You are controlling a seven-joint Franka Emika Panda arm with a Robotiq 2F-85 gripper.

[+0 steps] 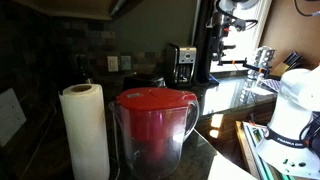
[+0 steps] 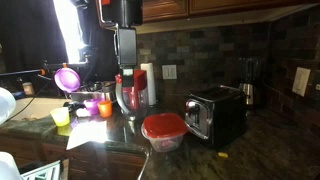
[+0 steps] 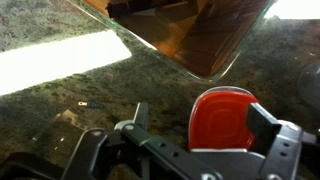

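My gripper is open, its two dark fingers apart over the dark countertop. Below and between them the wrist view shows a red item with a pale rim (image 3: 222, 122); which red-topped object it is, I cannot tell. In exterior view 2 the gripper (image 2: 125, 72) hangs fingers down above the counter, close to a clear pitcher with red parts (image 2: 134, 92) in that view. A clear container with a red lid (image 2: 165, 124) sits nearer the front. Exterior view 1 shows the pitcher (image 1: 155, 125) large in the foreground.
A black toaster (image 2: 217, 115) stands right of the container. A paper towel roll (image 1: 87, 130) is beside the pitcher. Yellow (image 2: 61, 116) and orange (image 2: 105, 107) cups stand at the left, near a round purple item. Farther back is a coffee maker (image 1: 184, 65).
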